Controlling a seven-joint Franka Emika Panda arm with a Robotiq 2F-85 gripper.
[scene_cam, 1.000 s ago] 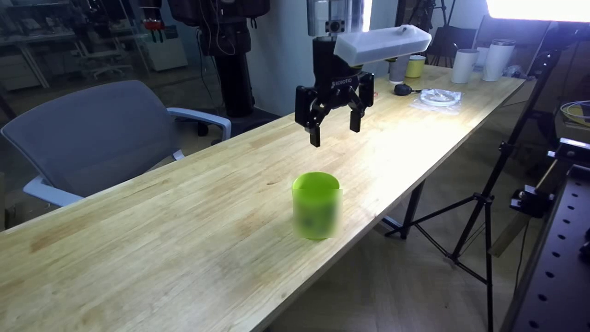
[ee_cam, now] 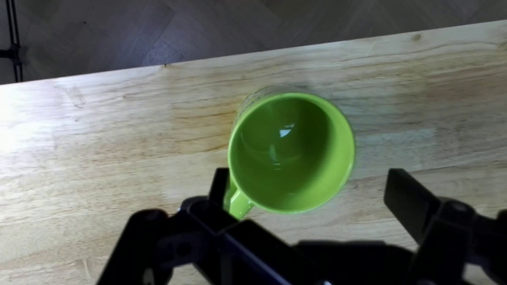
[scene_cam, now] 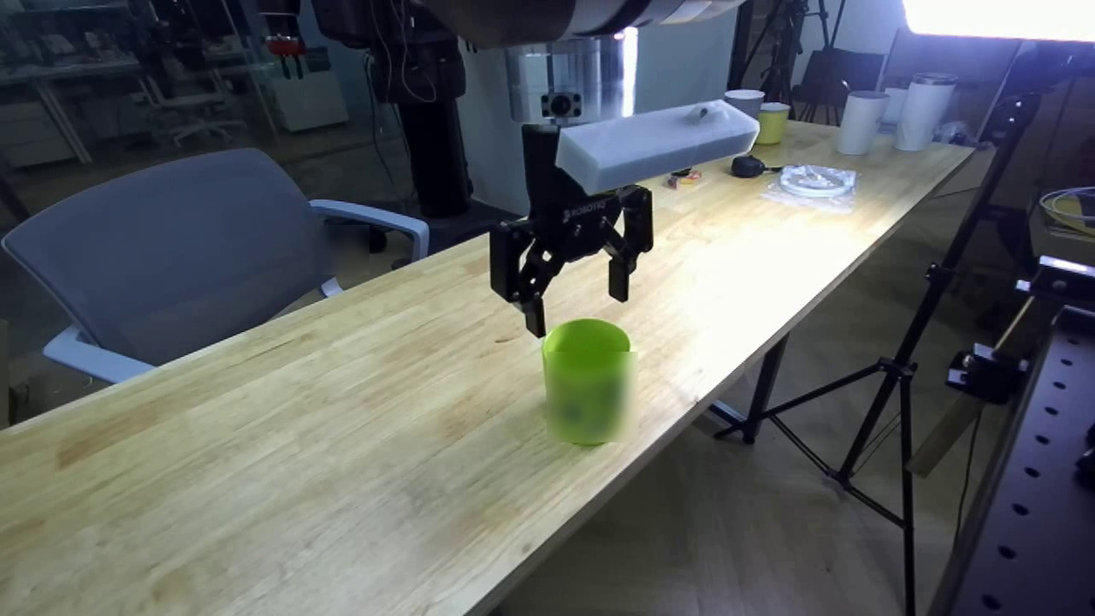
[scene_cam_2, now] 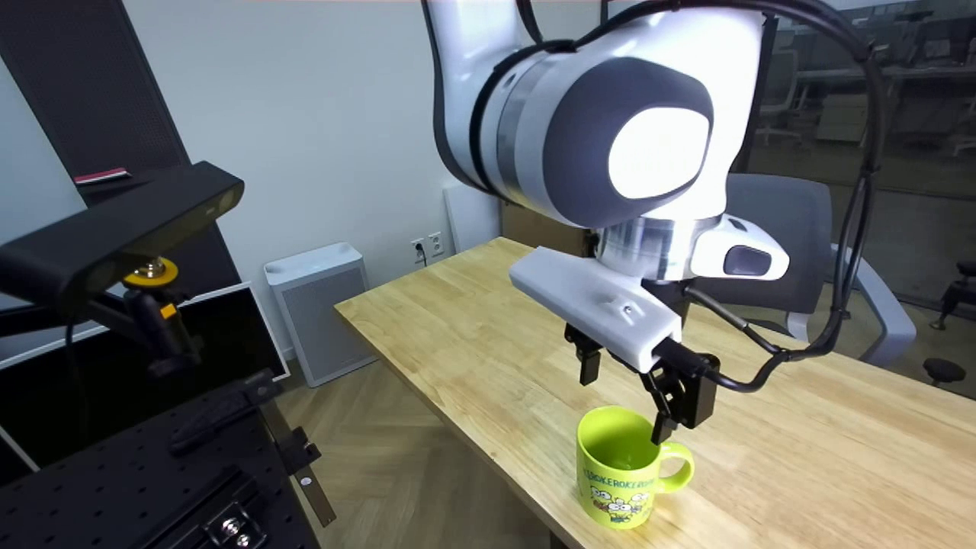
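A lime-green mug stands upright near the long edge of the wooden table. Cartoon print and a handle show on the mug in the second exterior view. My black gripper hangs open above and slightly behind it, with nothing between its fingers. Looking down in the wrist view, the empty inside of the mug is visible, ahead of the gap of my gripper. The left fingertip overlaps the mug's handle in that view; whether they touch I cannot tell.
Tabletop around the mug is bare. Farther along stand white cylinders, a yellow cup, a black tape measure and a bagged white coil. A grey chair and a tripod flank the table.
The open gripper has come lower and toward the near left in the first exterior view, closer to the mug. The mug has stayed where it was.
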